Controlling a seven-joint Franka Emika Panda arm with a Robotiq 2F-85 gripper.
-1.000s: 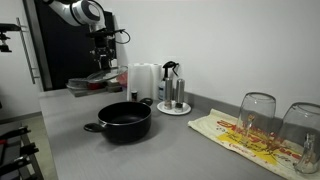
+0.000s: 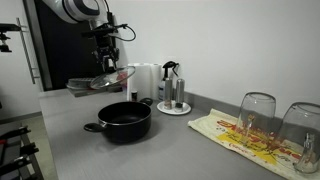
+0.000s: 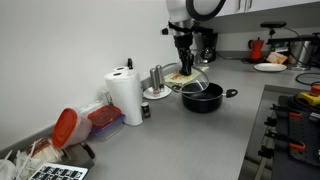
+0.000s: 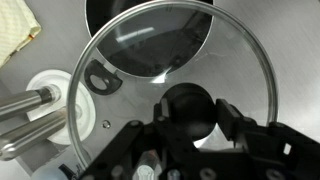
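A clear glass lid with a dark knob hangs below my gripper, which is shut on that knob. In the first exterior view the lid is held in the air, tilted, to the left of and above the black pot. The pot stands open on the counter. From the wrist, part of the pot shows through and beyond the glass. The second exterior view has the lid overlapping the pot in the line of sight.
Metal grinders stand on a white plate behind the pot, near a paper towel roll. Two upturned glasses rest on a patterned cloth at right. The counter in front of the pot is clear.
My gripper and the lid have moved right and nearer the pot, with the lid held throughout. The pot has stayed where it was.
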